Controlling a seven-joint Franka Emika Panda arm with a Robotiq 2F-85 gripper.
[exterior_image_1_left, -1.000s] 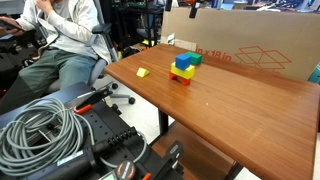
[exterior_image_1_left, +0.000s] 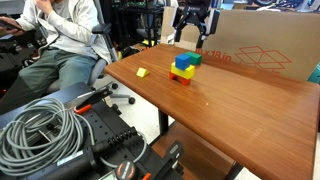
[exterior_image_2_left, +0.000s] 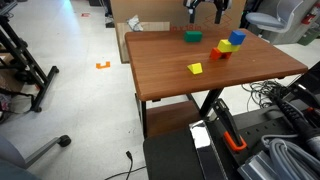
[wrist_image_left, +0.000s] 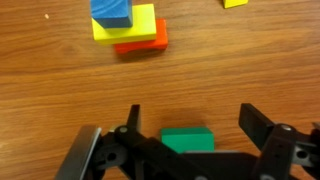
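My gripper is open with nothing between its fingers. It hangs above the table, over a green block (wrist_image_left: 188, 139) that shows between the fingers in the wrist view. That green block (exterior_image_1_left: 195, 59) lies behind a small stack in exterior view 1. From the bottom up, the stack has a red block (wrist_image_left: 150, 40), a yellow block (wrist_image_left: 128, 28) and a blue block (wrist_image_left: 112, 12). In exterior view 2 the green block (exterior_image_2_left: 193, 36) is apart from the stack, whose blue block (exterior_image_2_left: 237, 38) sits on top. A separate yellow piece (exterior_image_2_left: 195, 69) lies on the tabletop.
The wooden table (exterior_image_1_left: 235, 110) is bare over its right part in exterior view 1. A large cardboard box (exterior_image_1_left: 265, 45) stands along its far edge. A seated person (exterior_image_1_left: 62, 45) and a coil of grey cable (exterior_image_1_left: 45, 140) are off the table to the left.
Over the last second the gripper has come down from near the top of exterior view 1 towards the green block. The blocks have stayed in place.
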